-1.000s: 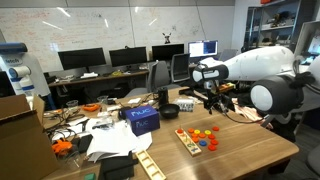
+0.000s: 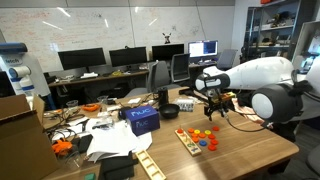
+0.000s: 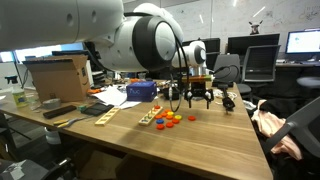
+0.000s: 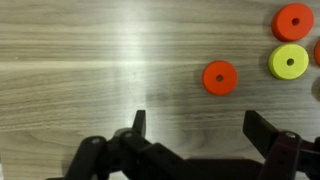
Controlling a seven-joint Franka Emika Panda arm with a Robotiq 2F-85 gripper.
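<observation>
My gripper is open above the table, its two black fingers wide apart and nothing between them. A round red disc with a centre hole (image 4: 220, 78) lies flat on the wood, just beyond the fingertips in the wrist view. Up in that view's right corner sit a yellow disc (image 4: 289, 62) and another red disc (image 4: 294, 22), close together. In exterior view 2 the gripper (image 3: 199, 102) hangs over the tabletop near a lone red disc (image 3: 193, 118). Several coloured discs, such as a blue one (image 2: 202, 143), lie by a wooden holder (image 2: 188, 142).
A second wooden holder (image 2: 150, 166) lies nearer the front. A blue box (image 2: 143, 120), a black bowl (image 2: 170, 111), white papers (image 2: 108, 142) and a cardboard box (image 2: 24, 139) take up the left side. Bare tabletop (image 3: 190, 150) stretches in front of the discs.
The arm has shifted slightly to the right in exterior view 1, with the gripper a little lower. The discs and holders look unmoved.
</observation>
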